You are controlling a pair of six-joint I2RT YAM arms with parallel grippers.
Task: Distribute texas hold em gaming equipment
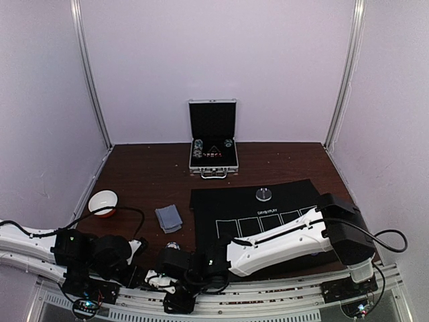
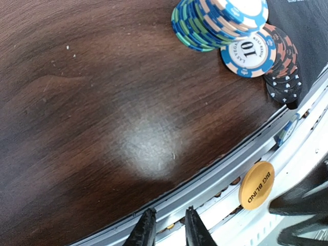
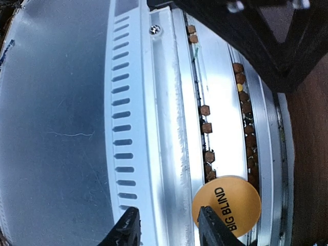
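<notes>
The orange BIG BLIND disc (image 2: 257,185) rests on the metal rail at the table's front edge; my right arm hides it in the top view. My right gripper is part open over the rail, one finger overlapping the disc's edge (image 3: 225,207), the disc not between its fingers. Low over the rail, my left gripper shows a small gap between its fingertips; I see nothing in it and cannot tell whether it grips anything. A blue-and-white chip stack (image 2: 220,23), a loose "10" chip (image 2: 248,55) and black chips (image 2: 284,87) lie on the table.
A blue-edged chip (image 2: 288,129) lies on the rail. The open silver case (image 1: 214,157) stands at the back. A white bowl (image 1: 102,200), a folded grey cloth (image 1: 169,219) and the black mat (image 1: 288,194) with a clear round piece (image 1: 263,194) occupy the table. Both grippers are close together.
</notes>
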